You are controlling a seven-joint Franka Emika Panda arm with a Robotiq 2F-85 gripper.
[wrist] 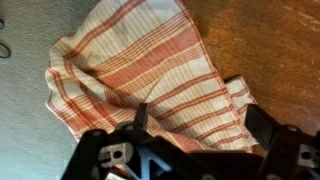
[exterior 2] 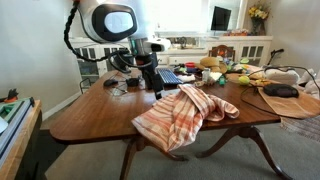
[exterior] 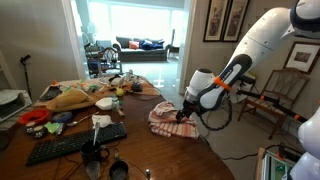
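A white and orange-red striped cloth [exterior: 170,122] lies crumpled over the table's edge, with part of it hanging down on the floor side in exterior view 2, where the cloth [exterior 2: 180,118] shows raised folds. From above, the cloth [wrist: 150,70] fills the middle of the wrist view. My gripper is open above it, fingers far apart at the bottom left and bottom right, with striped fabric showing in the gap. In exterior view 1 the gripper [exterior: 186,116] hangs over the cloth's right part; contact cannot be judged.
On the wooden table [exterior: 165,155] stand a keyboard [exterior: 70,145], dark mugs [exterior: 95,157], a red bowl [exterior: 36,116] and several other items, mostly left. Bare tabletop lies nearest the camera. A chair [exterior: 290,80] stands beyond the arm.
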